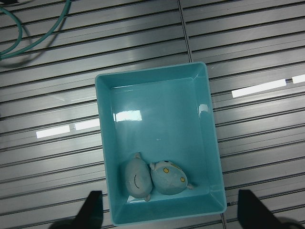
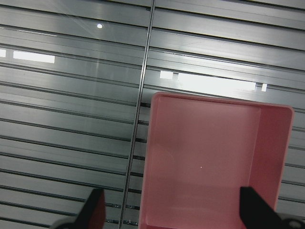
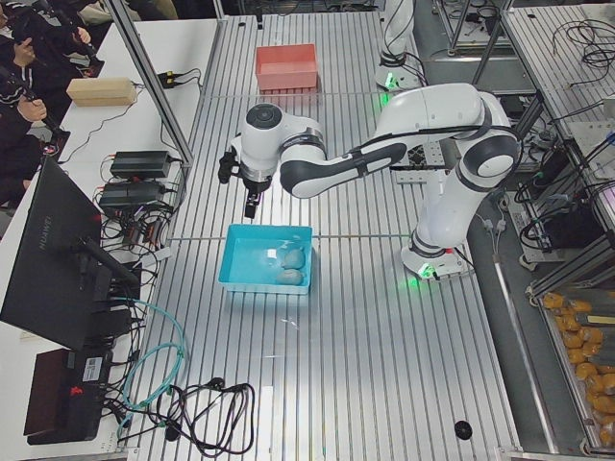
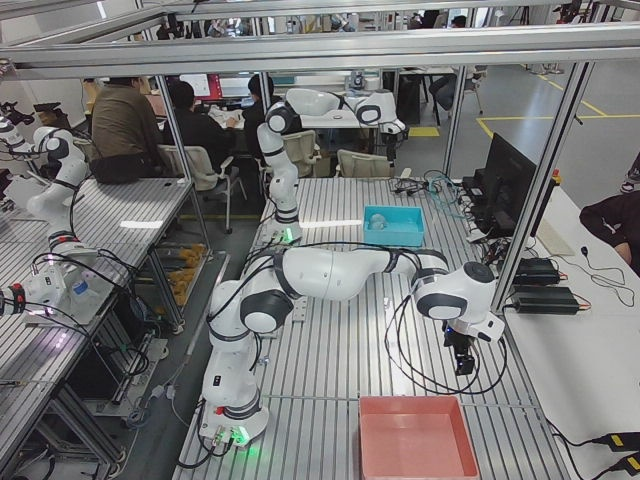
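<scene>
A teal bin [image 1: 152, 105] holds two pale blue plush toys, a narrow one [image 1: 137, 177] and a rounder one [image 1: 167, 179] with yellow marks, side by side. My left gripper hangs open above this bin, nothing between its fingers; it also shows in the camera left view. My right gripper is open over a pink bin [image 2: 202, 157], which is empty, and holds nothing. In the camera right view the pink bin lies below that gripper, at the near end.
The slatted table [image 3: 356, 365] is mostly clear. Coiled cables [image 3: 211, 413], a monitor [image 3: 58, 250] and power boxes [image 3: 139, 165] line one side, beside the metal frame posts.
</scene>
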